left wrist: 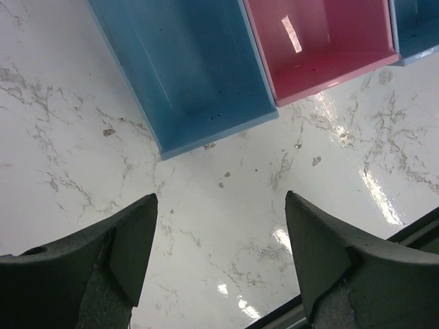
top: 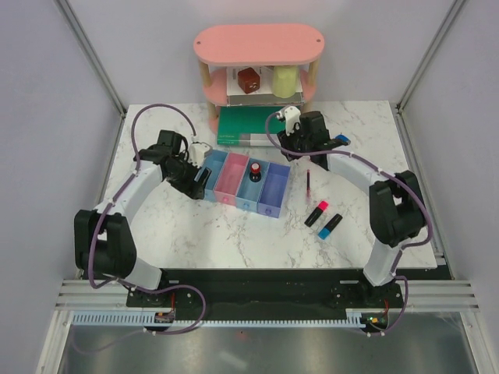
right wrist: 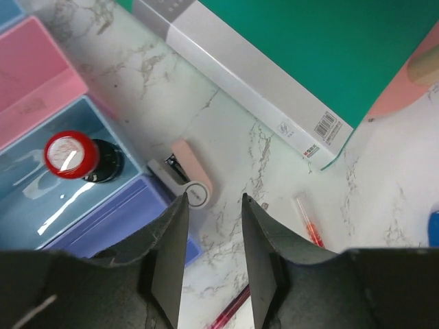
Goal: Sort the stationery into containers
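Observation:
Four open containers stand in a row: blue (left wrist: 192, 68), pink (top: 230, 178), light blue with a red-capped black bottle (top: 254, 173) in it, and dark blue (top: 273, 191). My left gripper stands open and empty by the left blue container. My right gripper is part open, over the table beside a pink-and-grey item (right wrist: 192, 164). Slim red pens (right wrist: 312, 229), a red-capped dark marker (top: 315, 216), a blue-capped one (top: 330, 227) and a blue object (top: 341, 139) lie on the right.
A pink two-tier shelf (top: 257, 39) with boxes stands at the back, a green flat box (right wrist: 302, 55) beneath it. The front and left of the table (top: 203, 241) are clear.

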